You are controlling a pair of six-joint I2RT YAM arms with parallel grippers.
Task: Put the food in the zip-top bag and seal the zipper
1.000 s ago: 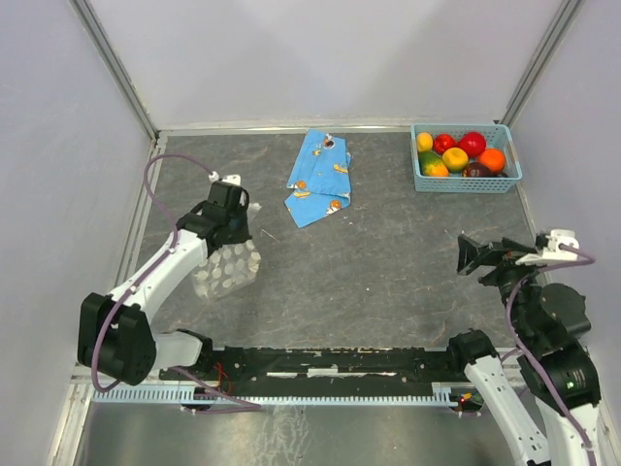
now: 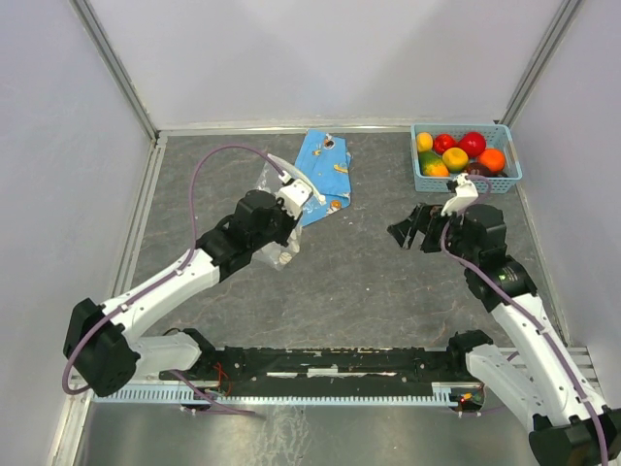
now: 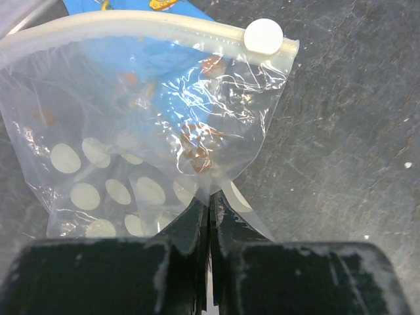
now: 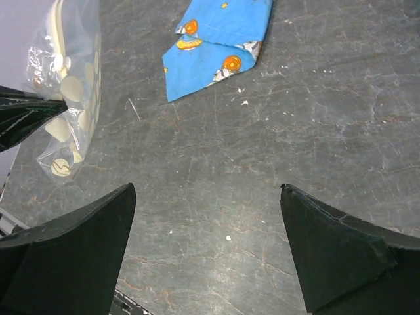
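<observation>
The clear zip top bag with pale dots hangs from my left gripper, which is shut on its film below the zipper. Its cream zipper strip runs across the upper part of the left wrist view, with a round white slider at the right end. Whether the bag's mouth is parted, I cannot tell. No food shows inside. My right gripper stands open over the right half of the table, empty between its fingers. Toy fruit and vegetables, among them an orange, lie in a blue basket.
A folded blue patterned cloth lies at the back middle, partly behind the bag from the left wrist. The table's centre and front are bare. Walls rise along the back and sides.
My left gripper has carried the bag right and lifted it, turning it so that the zipper strip shows. My right gripper has moved left, in from the right edge.
</observation>
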